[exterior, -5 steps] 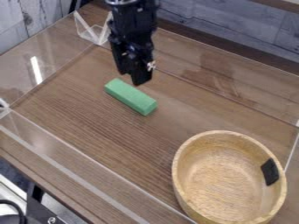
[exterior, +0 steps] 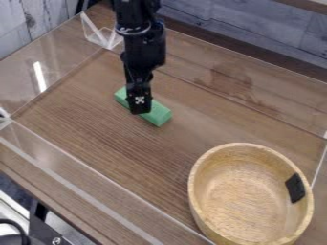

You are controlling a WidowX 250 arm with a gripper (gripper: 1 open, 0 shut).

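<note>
My gripper [exterior: 141, 100] hangs open from the black arm at the upper middle, its fingers just over a green rectangular block [exterior: 155, 115] lying on the wooden table [exterior: 90, 148]. The gripper hides part of the block's upper left end; whether the fingers touch it cannot be told.
A round beige bowl [exterior: 205, 201] with a dark handle patch sits at the lower right. The table's left edge runs diagonally at the left. The middle and upper right of the table are clear.
The gripper has turned and come down toward the green block, from above and behind it to over its upper left part. The block lies where it was.
</note>
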